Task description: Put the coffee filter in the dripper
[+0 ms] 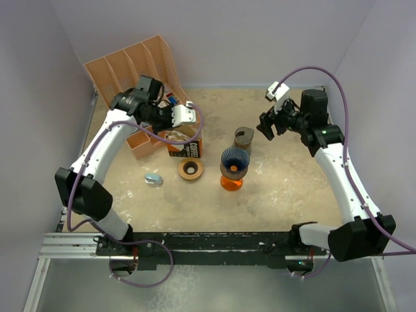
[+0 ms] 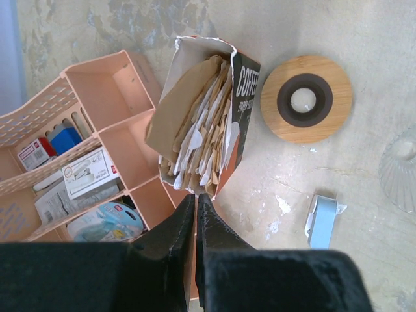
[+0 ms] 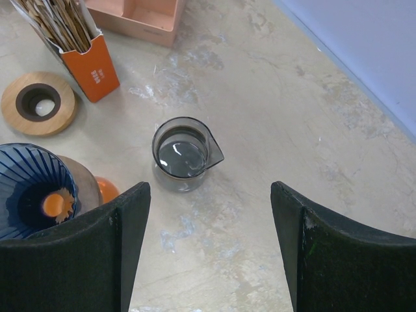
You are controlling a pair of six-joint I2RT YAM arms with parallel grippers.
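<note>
Brown and white paper coffee filters (image 2: pixel 203 133) stand packed in an open box printed COFFEE (image 2: pixel 244 91); one brown filter (image 2: pixel 174 107) sticks up and leans over the box's left side. My left gripper is shut at the near edge of the box, nothing between its fingers, with the papers beyond its tips. In the top view the dripper (image 1: pixel 234 158), a ribbed blue cone, stands on an orange base (image 1: pixel 231 183). In the right wrist view its cone (image 3: pixel 32 188) shows at lower left. My right gripper is open and empty over bare table.
A pink compartment basket (image 2: pixel 120 97) of small packages lies left of the box. Close by are a wooden ring (image 2: pixel 337 91) and a light blue item (image 2: pixel 322 222). A glass jug (image 3: pixel 182 156) stands behind the dripper. Table on the right is clear.
</note>
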